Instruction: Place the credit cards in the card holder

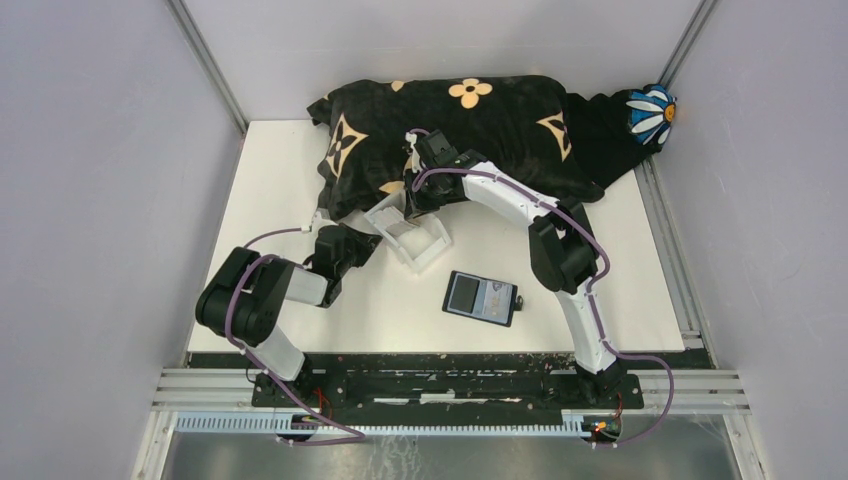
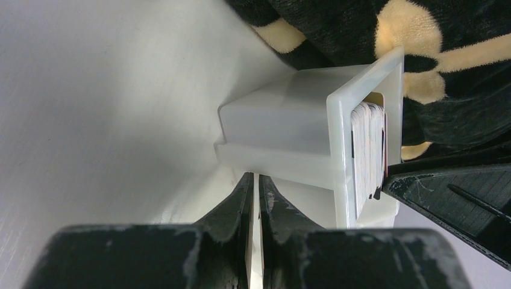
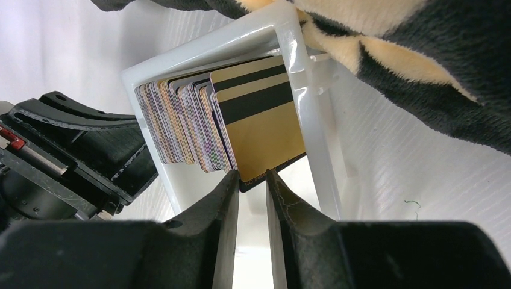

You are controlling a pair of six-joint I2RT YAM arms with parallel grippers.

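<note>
A white box [image 1: 410, 230] stands open on the table in the top view, holding a row of cards. In the right wrist view the card stack [image 3: 187, 123] leans inside it, with a gold card [image 3: 265, 120] with dark stripes in front. My right gripper is part open at that card's lower edge, one fingertip beside the stack. My left gripper is closed on the box's wall [image 2: 283, 165] at its lower edge, a thin pale strip showing between the fingers. The dark card holder [image 1: 482, 298], with a clear window, lies flat to the right.
A black patterned blanket [image 1: 450, 120] lies behind the box, close to its back corner. A dark cloth with a blue flower [image 1: 652, 113] sits at the back right. The table [image 1: 390, 315] is clear in front of the box.
</note>
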